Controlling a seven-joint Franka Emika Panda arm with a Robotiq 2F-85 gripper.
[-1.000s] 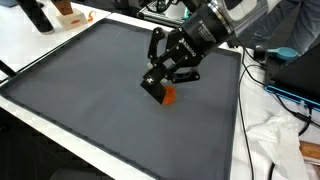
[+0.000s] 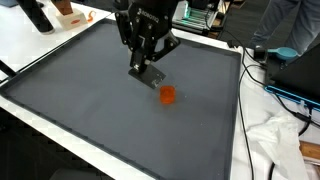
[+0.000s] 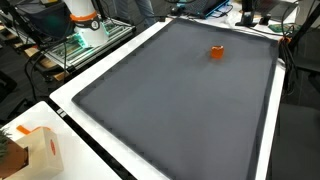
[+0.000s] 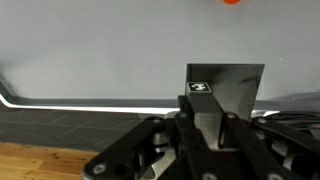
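Observation:
My gripper [image 2: 141,62] points down above the grey table and is shut on a dark flat block [image 2: 150,75], seen in exterior view 1. In the wrist view this block [image 4: 238,84] shows as a dark, shiny square panel beyond the fingertips, and a small pale patch with dark marks lies at the grip. A small orange object [image 2: 167,94] stands on the table to the right of the held block and apart from it. The same orange object [image 3: 217,51] is near the far side in exterior view 2; only its edge shows at the top of the wrist view.
The grey tabletop [image 3: 180,110] is largely bare, with pale edges. Cables [image 2: 262,75] run beyond its right edge, and a white cloth or bag [image 2: 275,140] lies outside it. An orange and white machine [image 3: 85,25] stands off the table in exterior view 2.
The arm has risen and shifted slightly left, carrying the dark block upward and away from the orange object. That object is now less covered and appears to have stayed in place.

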